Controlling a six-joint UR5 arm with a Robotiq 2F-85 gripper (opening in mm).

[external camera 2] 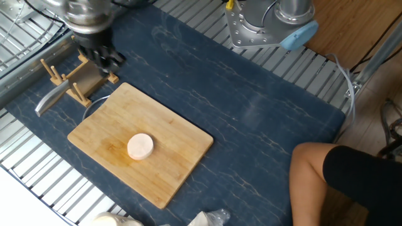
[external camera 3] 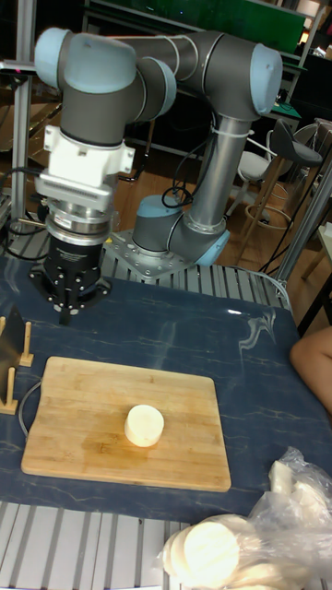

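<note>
A round, pale slice [external camera 2: 140,146] lies flat on the wooden cutting board [external camera 2: 182,135], near the board's middle; exterior view 3 shows the same thick disc [external camera 3: 145,425]. A knife with a broad blade [external camera 2: 86,76] rests in a small wooden peg rack [external camera 2: 81,98], its metal handle [external camera 2: 51,100] sticking out to the left. My black gripper [external camera 2: 111,66] hangs over the rack and blade, off the board. Seen in exterior view 3, the gripper [external camera 3: 69,307] points down above the dark mat, behind the board. How far its fingers are apart is unclear, and I see nothing held.
A clear bag [external camera 3: 295,521] with more pale slices [external camera 3: 205,554] lies at the front right. Someone's arm [external camera 2: 306,182] rests at the mat's right edge. Much of the dark mat [external camera 2: 251,107] right of the board is free.
</note>
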